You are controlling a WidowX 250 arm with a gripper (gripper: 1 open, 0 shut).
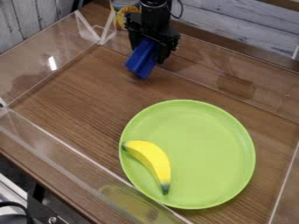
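The black gripper [149, 38] is at the top middle of the camera view, right over a blue block-like object [143, 59] that stands at a tilt near the back of the wooden surface. Its fingers are dark and hard to make out; whether they touch the blue object is unclear. A yellow banana [152, 164] lies on the left part of a green plate [208, 149] in the front right.
A can with a yellow label [124, 15] stands behind the gripper at the back. Clear plastic walls edge the wooden surface [76, 105], whose left middle and back right are bare.
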